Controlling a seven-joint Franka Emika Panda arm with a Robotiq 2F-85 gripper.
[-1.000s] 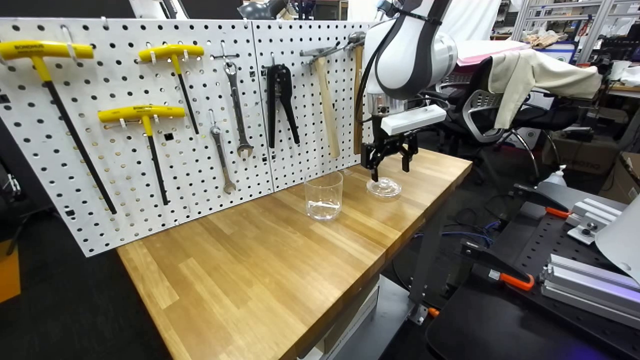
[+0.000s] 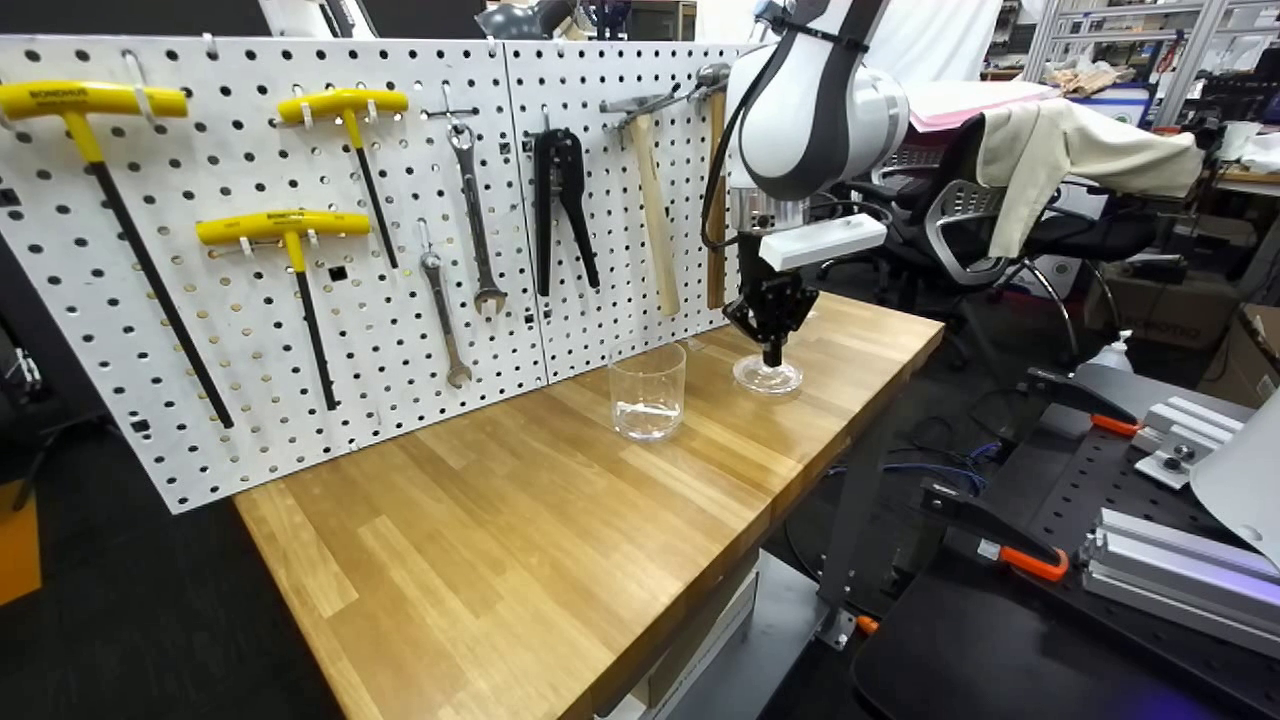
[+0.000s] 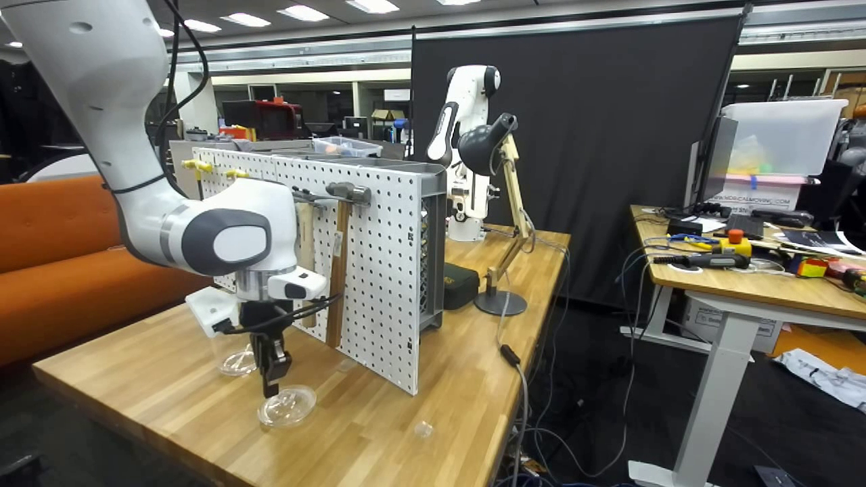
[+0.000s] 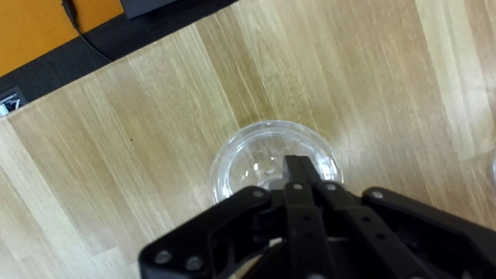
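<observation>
A round clear lid (image 2: 752,379) with a raised centre lies flat on the wooden table. Right over it, pointing down, is my gripper (image 2: 773,361), its black fingers closed together. In the wrist view the fingertips (image 4: 295,162) cover part of the lid (image 4: 237,151), including much of its middle; nothing shows between them. Whether the tips touch the lid, I cannot tell. A clear, open-topped glass jar (image 2: 648,396) stands upright to the left of the lid, apart from it, with a white mark low on its side.
A white pegboard (image 2: 408,324) hung with tools runs along the back of the table (image 2: 480,564). A hammer handle (image 3: 338,276) hangs close behind the arm. One small clear piece (image 3: 423,429) lies near the board's end. Bare tabletop spreads left of the jar.
A second ago the fingers were spread wide above the lid. Now they are together, and the gripper sits slightly lower. Lid and jar look unmoved.
</observation>
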